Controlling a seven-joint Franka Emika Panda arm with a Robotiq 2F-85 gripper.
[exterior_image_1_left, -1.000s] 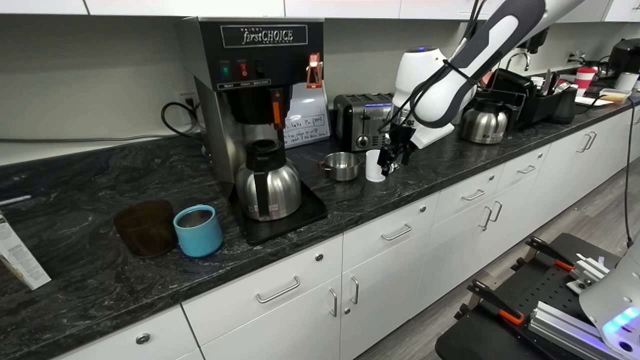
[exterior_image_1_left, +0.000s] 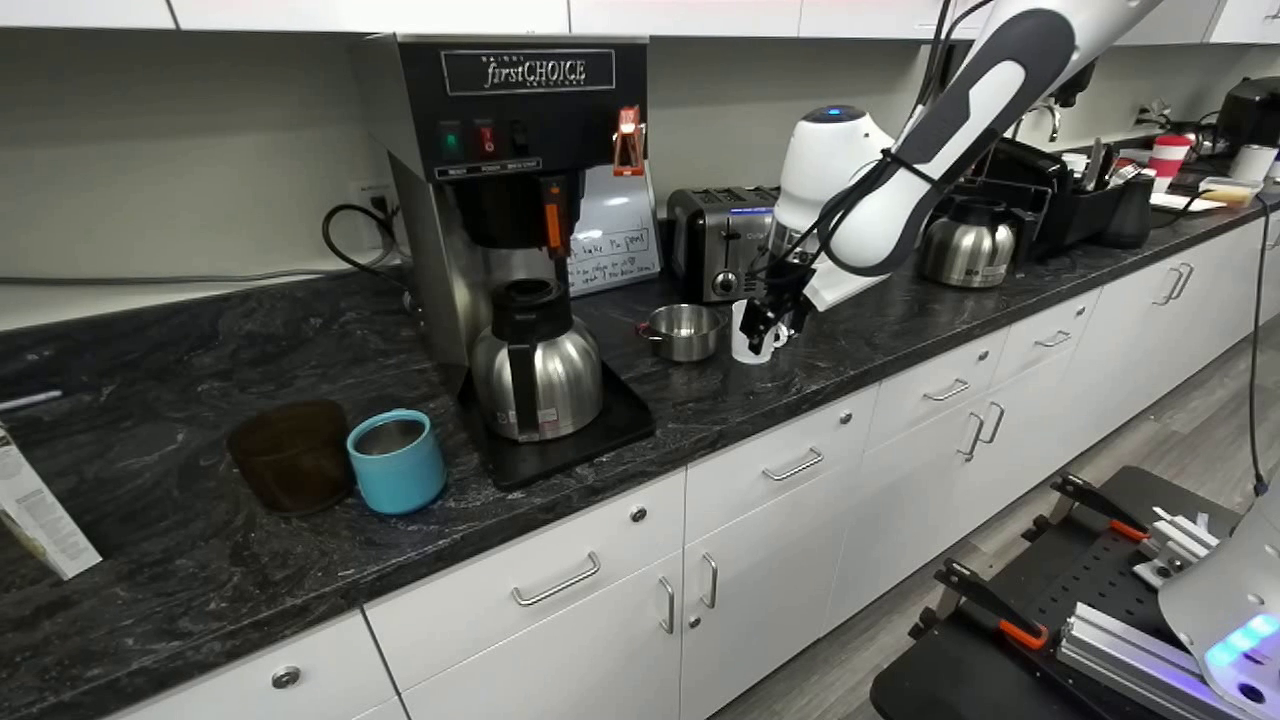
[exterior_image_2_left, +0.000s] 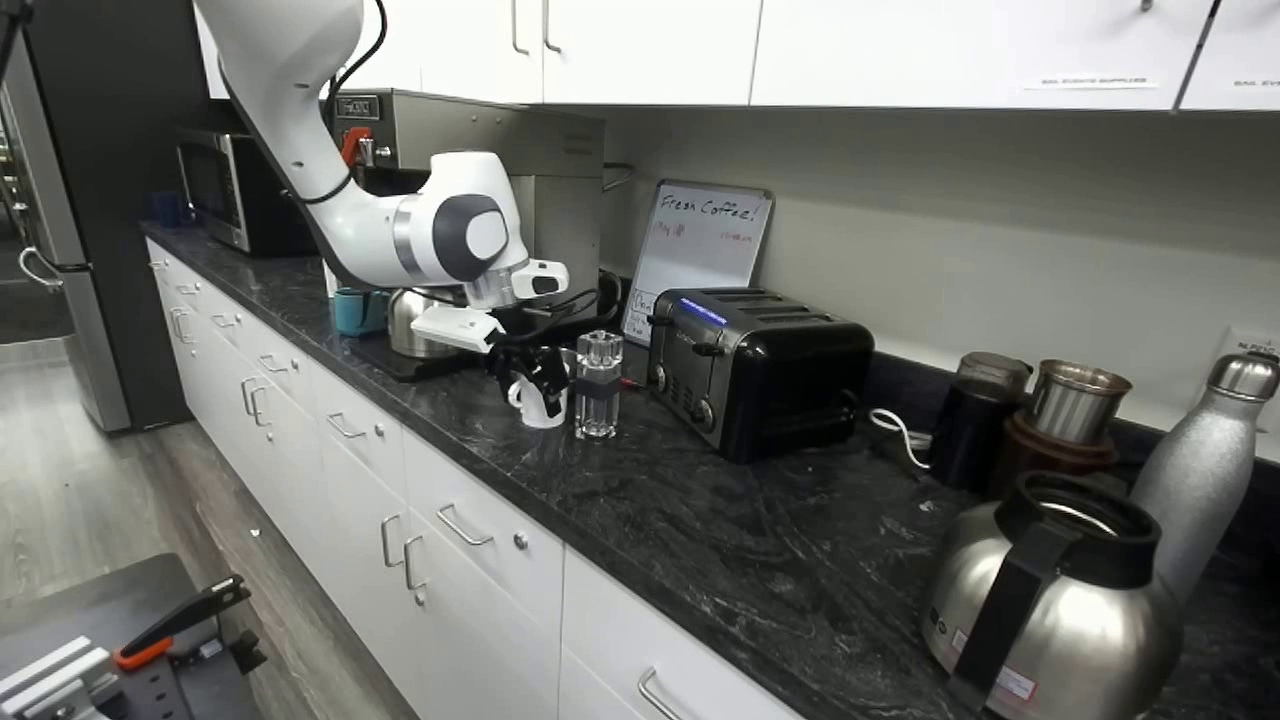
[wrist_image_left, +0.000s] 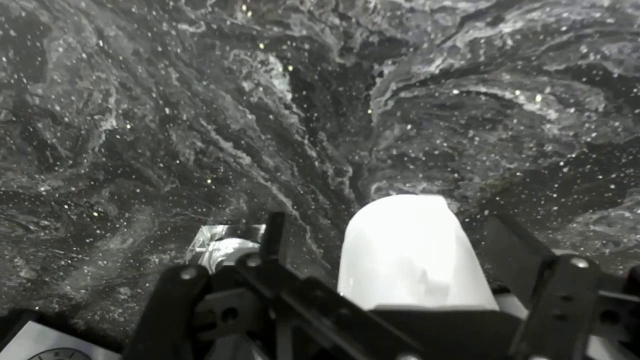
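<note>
A white mug (exterior_image_1_left: 745, 346) stands upright on the dark countertop, its handle visible in exterior view 2. My gripper (exterior_image_1_left: 768, 330) is open at the mug. In the wrist view the rounded white mug (wrist_image_left: 411, 252) shows between the spread fingers, nearer the right one, with no grip on it. Part of the mug is hidden behind the gripper's linkage. Close by on the wrist view's left is a clear faceted glass or grinder (wrist_image_left: 231, 246); exterior view 2 shows this clear object (exterior_image_2_left: 597, 386) right beside the mug.
A metal pot (exterior_image_1_left: 686, 334) and a toaster (exterior_image_2_left: 756, 366) sit near the mug. The coffee maker (exterior_image_1_left: 528, 120) with its carafe (exterior_image_1_left: 540, 378) stands farther along, past which is a teal mug (exterior_image_1_left: 398, 466). Bare counter (exterior_image_2_left: 720, 528) lies in front of the toaster.
In exterior view 1 my gripper has shifted left and now overlaps the white mug more. The mug looks to be in the same place.
</note>
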